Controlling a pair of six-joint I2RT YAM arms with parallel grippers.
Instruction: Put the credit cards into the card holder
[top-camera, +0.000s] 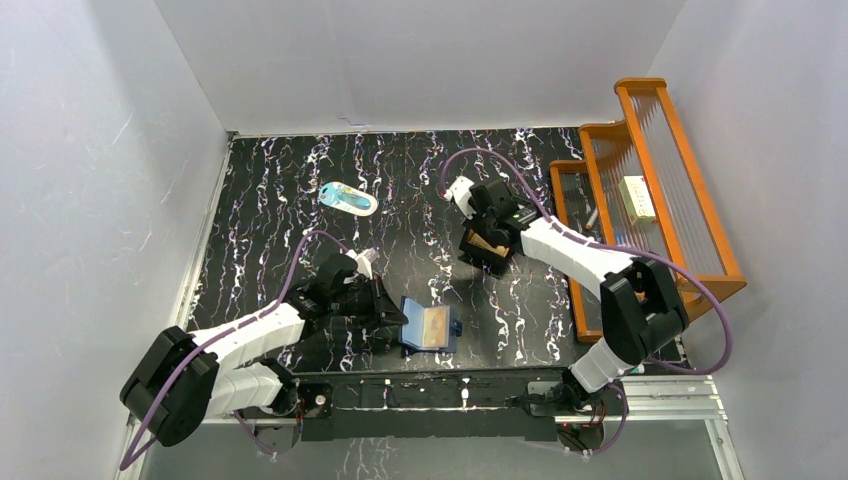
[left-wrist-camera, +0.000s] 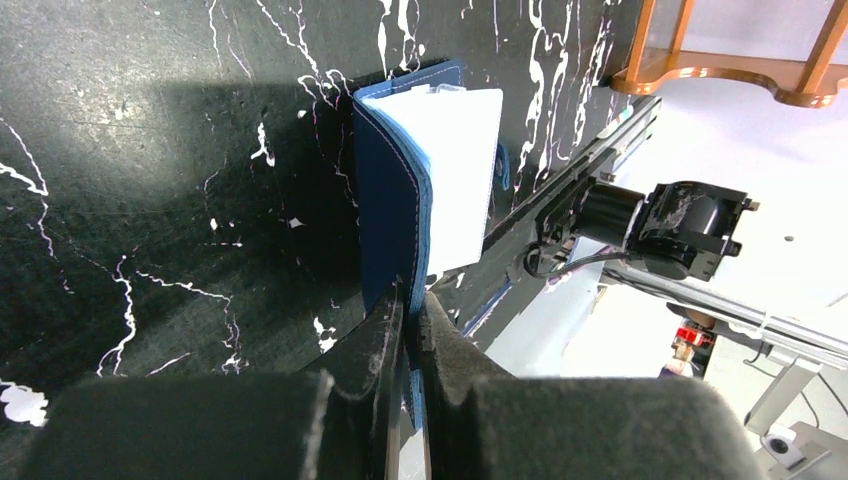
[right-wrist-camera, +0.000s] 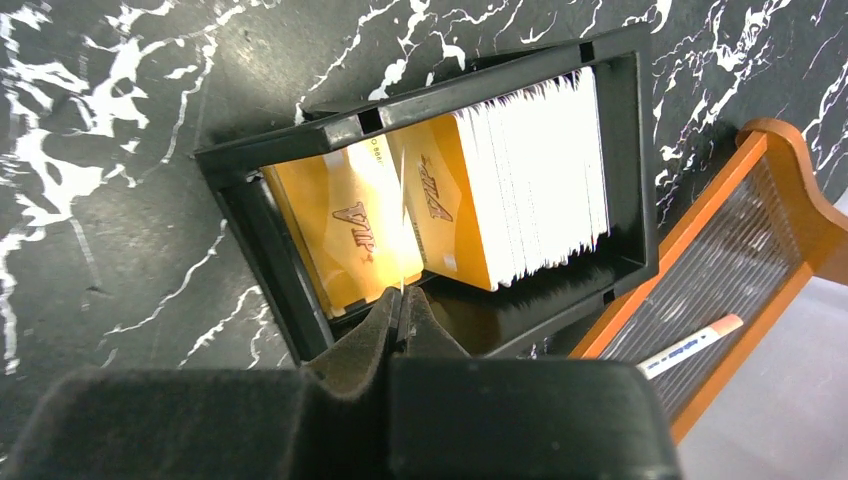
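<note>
A blue card holder (top-camera: 435, 330) lies spread out near the table's front edge. My left gripper is shut on its raised blue cover (left-wrist-camera: 390, 190), and white inner sleeves (left-wrist-camera: 465, 170) show beside it. In the right wrist view, a black box (right-wrist-camera: 245, 165) holds many cards (right-wrist-camera: 535, 180), packed upright, with yellow faces toward the left. Above that box, my right gripper is shut on a thin card (right-wrist-camera: 404, 235), seen nearly edge-on as a pale line. The yellow cards behind it make its full outline hard to see.
To the right stands a wooden rack (top-camera: 630, 190) with a cream box (top-camera: 637, 200) in it and a marker (right-wrist-camera: 690, 346) lying on its lower shelf. A light-blue packaged item (top-camera: 348, 198) rests at the back left. Table between holder and black box is clear.
</note>
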